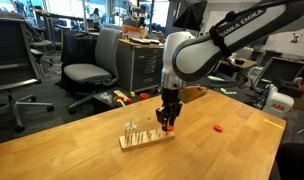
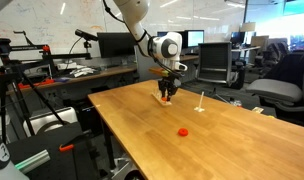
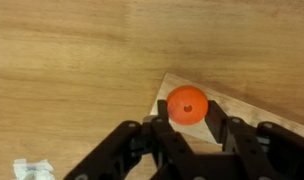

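Between the fingers of my gripper is a round orange-red piece (image 3: 187, 104), and the fingers are shut on it. In the wrist view it covers part of a pale wooden board (image 3: 232, 106) below. The board (image 1: 142, 141) lies on the table with several upright pegs along it, and my gripper (image 1: 168, 124) is over its right end. Whether the piece touches a peg or the board cannot be made out. A second red piece (image 2: 183, 132) lies apart on the open tabletop.
The wooden table (image 1: 52, 150) is mostly bare around the board. A white scrap (image 3: 33, 169) shows at the lower left of the wrist view. A thin white upright item (image 2: 200, 102) stands on the table. Small coloured items (image 1: 122, 97) lie at the back edge, near office chairs (image 1: 90, 72).
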